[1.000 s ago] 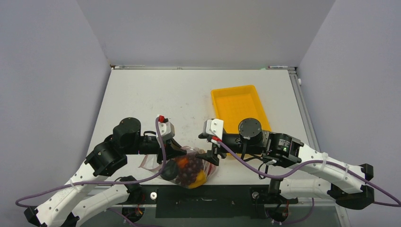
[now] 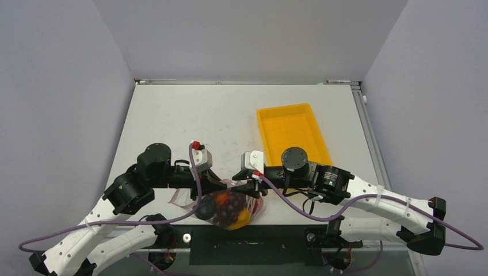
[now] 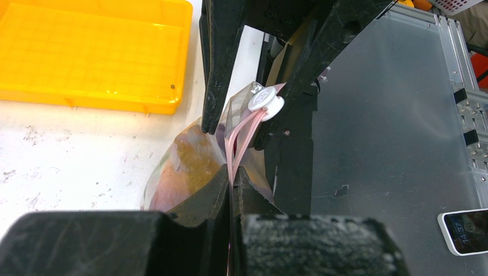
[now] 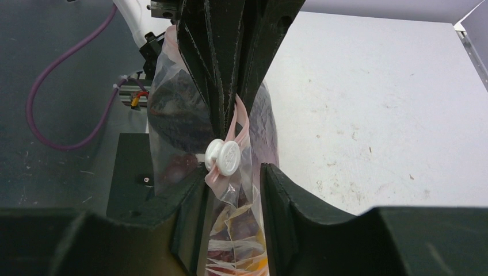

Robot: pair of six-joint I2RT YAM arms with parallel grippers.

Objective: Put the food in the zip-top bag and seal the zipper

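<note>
A clear zip bag (image 2: 230,210) holding fruit lies at the table's front edge. My left gripper is shut on the pink zipper strip (image 3: 241,135) of the bag. The white slider sits on that strip beside the left fingertips in the right wrist view. My right gripper is part open around the slider and strip, its fingertips either side of them; contact is unclear. In the top view both grippers meet over the bag.
An empty yellow tray (image 2: 288,126) stands at the back right of the white table. The back left of the table is clear. A phone (image 3: 466,230) shows beyond the table in the left wrist view.
My right gripper has moved leftward and slightly toward the front, closer to my left gripper and over the bag. The left arm has stayed in place.
</note>
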